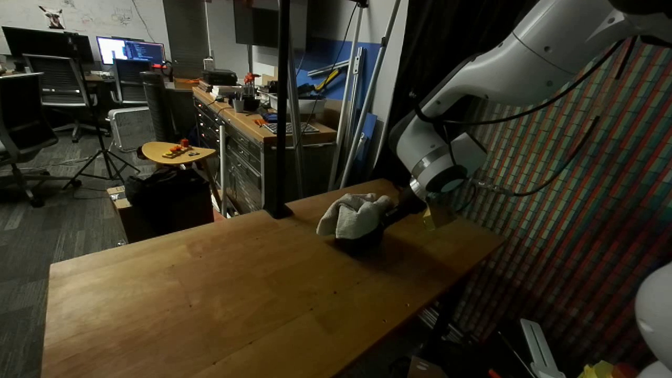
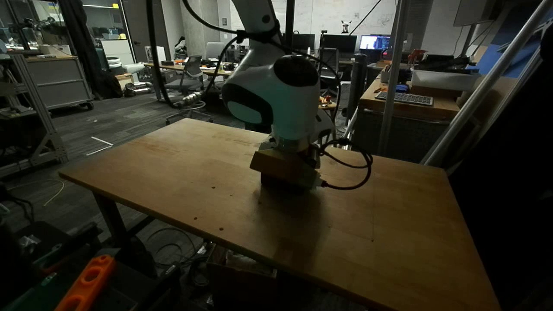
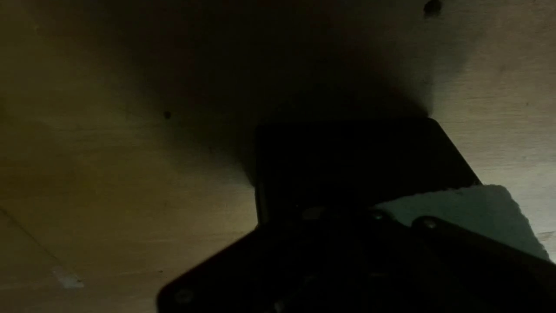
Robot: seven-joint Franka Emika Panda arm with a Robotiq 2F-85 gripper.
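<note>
A light grey cloth [image 1: 354,217] sits bunched up in a dark container [image 1: 362,243] on the wooden table [image 1: 220,283], rising over its edge. My gripper [image 1: 389,219] reaches down at a slant to the right side of the cloth, close against it. By its look it is shut; whether a fold of cloth lies between the fingers is too dark to see. From the wrist, the black container [image 3: 359,156] shows below the gripper, with a piece of the cloth [image 3: 474,214] at the right. In the second exterior view the arm hides the cloth.
Wide bare table surface [image 2: 394,217] surrounds the container. A black upright post [image 1: 280,126] stands at the table's far edge. A cable [image 2: 357,181] loops out beside the wrist.
</note>
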